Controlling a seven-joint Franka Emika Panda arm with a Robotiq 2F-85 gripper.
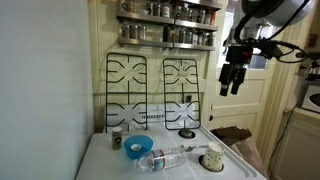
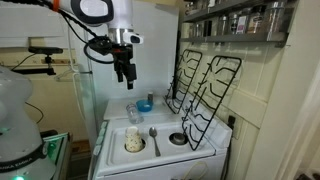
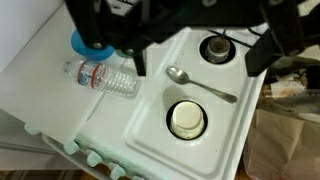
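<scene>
High over the stove top, my gripper stands open and empty, clear of everything below. In the wrist view its dark fingers frame a spoon lying on the white surface. A pale cup stands on the front burner spot. To its left a clear plastic bottle with a red and white label lies on its side. Behind the bottle sits a blue bowl, partly cut off by my gripper in the wrist view.
A dark can stands behind the bowl. Two black grates lean upright at the back wall, under shelves of jars. A brown paper bag lies at the stove's side. The front left of the white top is bare.
</scene>
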